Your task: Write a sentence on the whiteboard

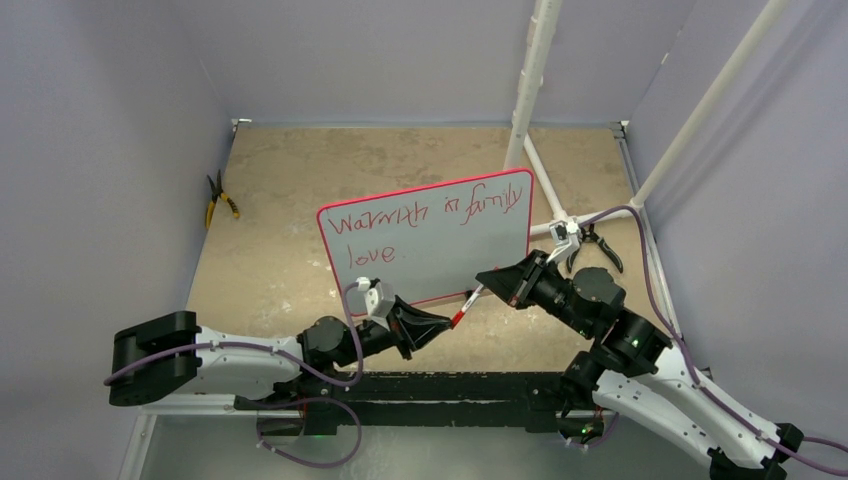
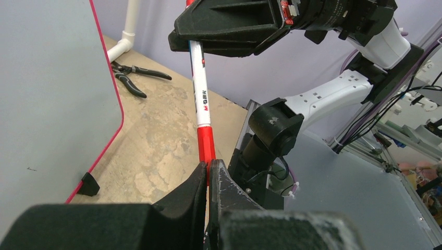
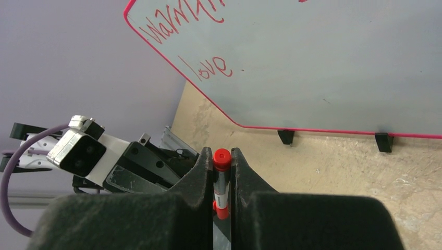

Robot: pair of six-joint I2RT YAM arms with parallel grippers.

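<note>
The whiteboard (image 1: 440, 262), pink-edged, bears the red words "Warmth in family love." in the top view. My right gripper is shut on a white marker with red ends; the marker (image 2: 200, 91) slants down towards my left gripper (image 1: 449, 322). Its red cap (image 2: 206, 143) points at the left fingertips in the left wrist view. Those fingers (image 2: 226, 190) are shut, with the cap's end touching or just behind their tips; whether they pinch it is unclear. Both grippers are in front of the board's lower edge.
Black-handled pliers (image 1: 596, 246) lie right of the board, near white pipes (image 1: 545, 175). Yellow-handled pliers (image 1: 220, 200) rest at the far left. Small black feet (image 3: 384, 142) support the board's lower edge. Behind the board the tabletop is clear except for white pipes at the right.
</note>
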